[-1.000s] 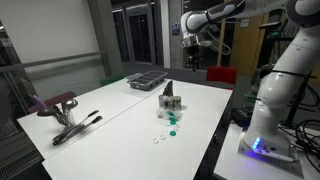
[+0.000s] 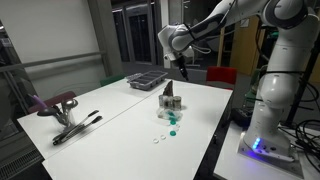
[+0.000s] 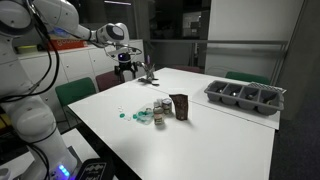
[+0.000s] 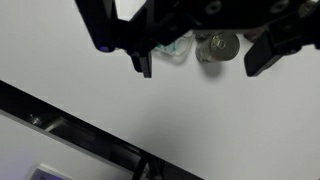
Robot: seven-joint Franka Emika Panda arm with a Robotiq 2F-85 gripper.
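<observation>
High above the white table hangs my gripper [image 2: 183,72], its fingers apart and empty. In the wrist view the fingertips of my gripper are wide open, and a metal can [image 4: 217,46] appears below, beyond the gap. Part of a clear plastic container [image 4: 180,46] shows beside that can, partly hidden by the gripper body. Several cans [image 2: 171,102] stand grouped at mid-table, near a dark brown upright packet [image 3: 180,106]. The clear container [image 3: 145,113] lies next to them. Small teal pieces [image 2: 173,123] are scattered in front.
A grey tray with compartments [image 3: 245,97] sits at the table's far side. A holder of utensils [image 2: 67,113] and dark tongs [image 2: 80,129] occupy the opposite end from the arm base. Wide bare stretches of white table [image 3: 200,150] surround the cans.
In exterior view 1 my gripper has swung left and somewhat lower, toward the grouped cans. The objects on the table have stayed in place.
</observation>
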